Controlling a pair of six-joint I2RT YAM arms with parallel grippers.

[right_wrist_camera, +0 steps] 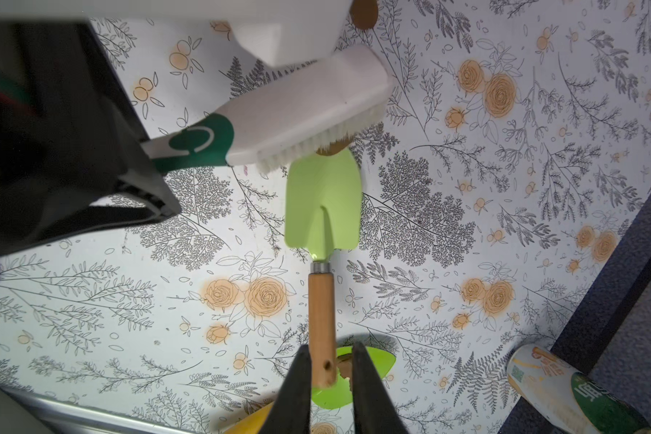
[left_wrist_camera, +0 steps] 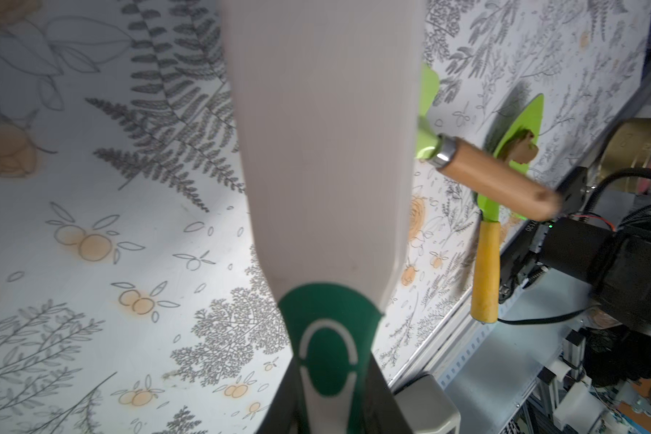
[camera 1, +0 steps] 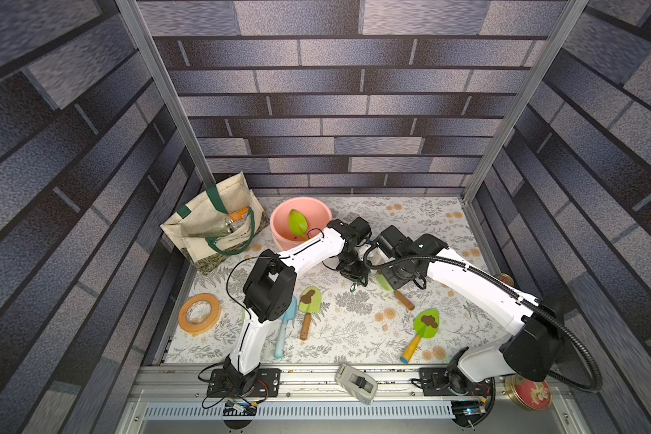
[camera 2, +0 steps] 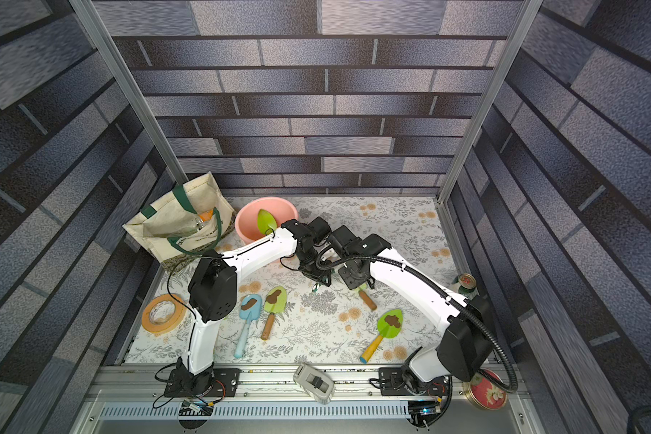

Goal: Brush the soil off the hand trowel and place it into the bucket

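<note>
My left gripper is shut on a white-and-green brush (right_wrist_camera: 303,108), whose bristles are over the blade tip of a light green trowel (right_wrist_camera: 322,188) with brown soil at that tip. The trowel's wooden handle (right_wrist_camera: 322,311) lies between or just beyond the fingertips of my right gripper; whether it is gripped I cannot tell. The pink bucket (camera 1: 275,220) stands at the back left with a green trowel in it.
A blue trowel (camera 2: 247,325), another green trowel (camera 2: 271,303) and a yellow-handled trowel (camera 2: 372,343) lie near the front. A tote bag (camera 2: 181,231) and tape roll (camera 2: 162,313) are on the left.
</note>
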